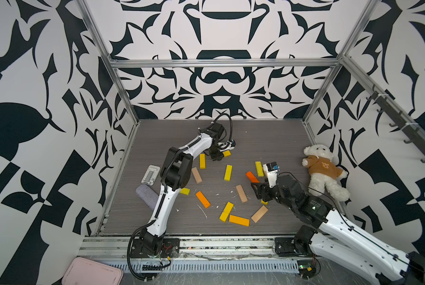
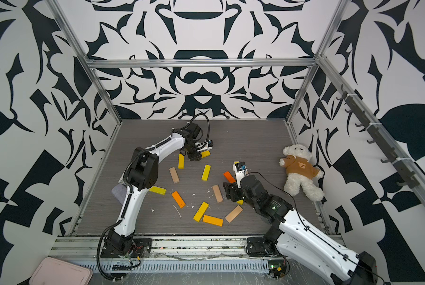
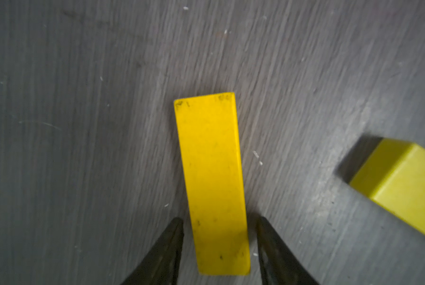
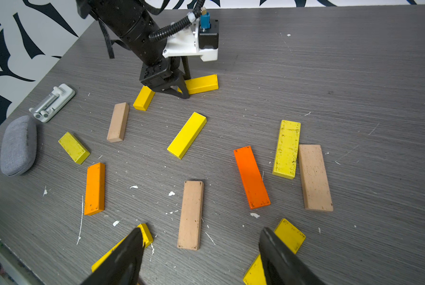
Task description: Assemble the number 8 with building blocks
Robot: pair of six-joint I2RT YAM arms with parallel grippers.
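Observation:
A yellow block (image 3: pixel 214 180) lies flat on the table, with my left gripper around its near end. The fingers (image 3: pixel 172 249) stand on both sides, and a gap shows between them and the block. From the right wrist view, the left gripper is at this same yellow block (image 4: pixel 203 84) at the back. My right gripper is open above the table, holding nothing. Below and ahead of it lie a wooden block (image 4: pixel 190 216), an orange-red block (image 4: pixel 251 177), and a yellow block (image 4: pixel 288 237) partly hidden by a finger.
Several more yellow, orange and wooden blocks lie scattered, including a yellow one (image 4: pixel 187 135) mid-table and an orange one (image 1: pixel 203 199). A grey pouch (image 4: pixel 19 144) and a white metal device (image 4: pixel 53 102) sit at left. A teddy bear (image 1: pixel 324 171) occupies the right side. The back right is clear.

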